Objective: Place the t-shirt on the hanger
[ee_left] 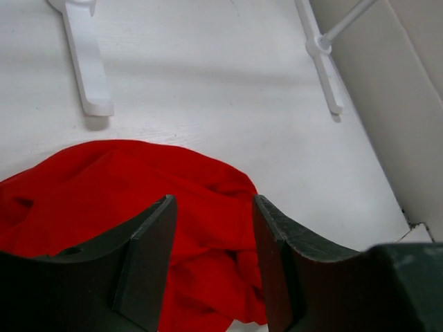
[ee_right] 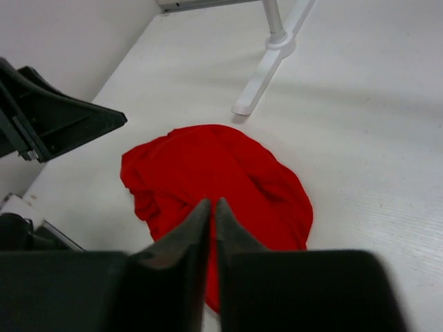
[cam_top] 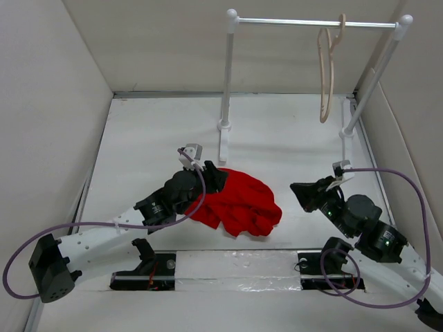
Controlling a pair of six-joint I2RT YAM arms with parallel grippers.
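Note:
A red T-shirt (cam_top: 242, 204) lies crumpled on the white floor below the rack, filling the lower part of both wrist views (ee_left: 118, 194) (ee_right: 214, 173). Over its left part is my left gripper (cam_top: 214, 176), open with nothing between its fingers. My right gripper (cam_top: 297, 190) is above the floor to the right of the shirt, its fingertips (ee_right: 203, 211) slightly apart, nothing held. A light wooden hanger (cam_top: 325, 111) hangs from the rack's bar at the upper right.
The rack's white posts (cam_top: 228, 69) and feet (ee_right: 256, 90) stand behind the shirt. Walls close in on the left, right and back. The floor between the shirt and the right-hand foot is clear.

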